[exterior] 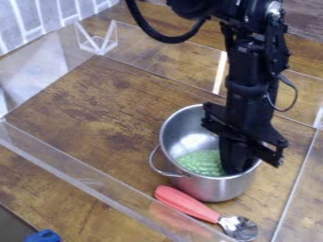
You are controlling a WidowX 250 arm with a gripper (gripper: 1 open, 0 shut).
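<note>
A steel pot (183, 180) stands on the wooden table at the lower middle right, with a green textured object (198, 163) inside it. My black gripper (237, 156) reaches down into the pot at its right side; the fingertips are largely hidden, so whether it is open or shut is unclear. A red-handled spoon (190, 204) lies in front of the pot, its steel head toward the lower right.
Clear plastic edges border the wooden table (76, 113) at the front, back and right. The left part of the table is free. A blue object (43, 235) is at the lower left corner.
</note>
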